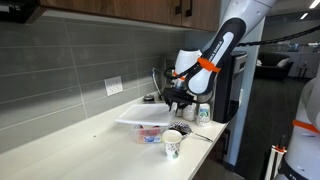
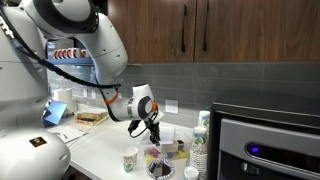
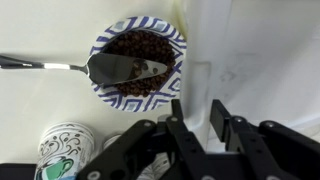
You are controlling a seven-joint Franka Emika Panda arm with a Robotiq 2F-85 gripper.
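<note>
A white lid (image 3: 203, 45) fills most of the right half of the wrist view, its edge pinched in my gripper, which is shut on it. In exterior view 1 the lid (image 1: 142, 112) shows as a pale panel over a clear plastic box (image 1: 150, 135) with colourful contents. Just right of the lid, at its edge, is my gripper (image 1: 175, 100). Exterior view 2 has the box (image 2: 170, 151) beneath the arm. Whether the lid touches the box rim all round cannot be told.
Left of the lid lies a patterned bowl of coffee beans (image 3: 125, 88) with a metal scoop (image 3: 128, 69) in it. A patterned cup (image 1: 172, 146) stands in front of the box. Stacked white cups (image 2: 198, 155) stand right. Counter at left (image 1: 60, 150) is clear.
</note>
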